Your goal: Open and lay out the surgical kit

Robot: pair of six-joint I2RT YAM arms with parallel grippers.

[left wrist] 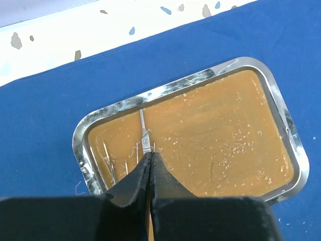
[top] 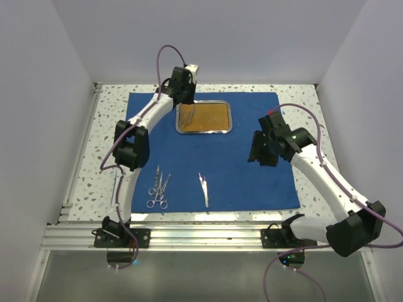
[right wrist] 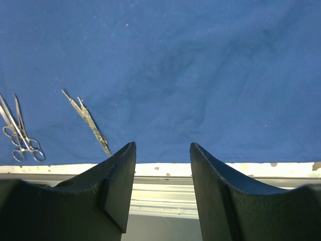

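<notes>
The metal tray (left wrist: 296,138) with its tan bottom lies on the blue cloth. In it, near its left end, a silver scalpel handle (left wrist: 145,140) rests with its flat face up; one end is hidden behind my fingertips. My left gripper is shut, nothing between its fingers, and appears above the tray with the handle outside them. Thin instruments (left wrist: 109,163) lie farther left in the tray. Over the right part of the cloth, my right gripper stands open and empty.
Scissor-like instruments (top: 158,192) lie together on the cloth at front left. Two slim instruments (top: 204,190) lie front centre, touching or nearly so. The blue cloth (top: 245,182) is bare around the middle and right.
</notes>
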